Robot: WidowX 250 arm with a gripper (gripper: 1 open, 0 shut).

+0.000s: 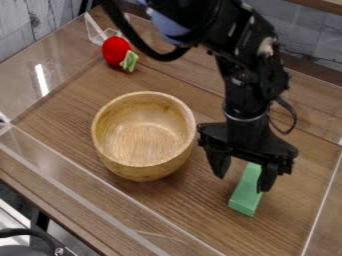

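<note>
The black gripper is low over the table at the right of the camera view, open, its two fingers spread just above and behind a green block. The block lies on the wooden table; its far end is close to the right finger. Whether the gripper touches it I cannot tell.
A tan wooden bowl sits left of the gripper, near the left finger. A red object with green and white parts lies at the back left. The table's front and left are mostly clear.
</note>
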